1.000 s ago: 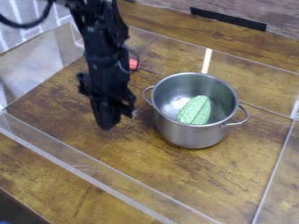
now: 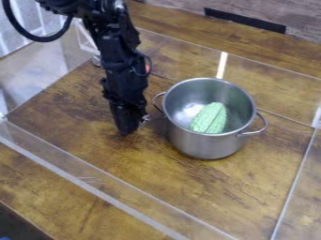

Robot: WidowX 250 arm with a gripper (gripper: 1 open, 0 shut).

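My black gripper [image 2: 128, 122] is low over the wooden table just left of a steel pot [image 2: 211, 141], its fingertips shut with nothing visible between them. A pale green, ridged object like a corn cob [image 2: 208, 118] lies inside the pot. A small red object [image 2: 146, 67] is mostly hidden behind my arm.
The wooden table [image 2: 88, 178] is clear in front and to the left. Clear panels or strips border the work area at left and right. The back of the table is open.
Since a second ago the arm came down toward the table, covering more of the red object. The pot and its contents are unmoved.
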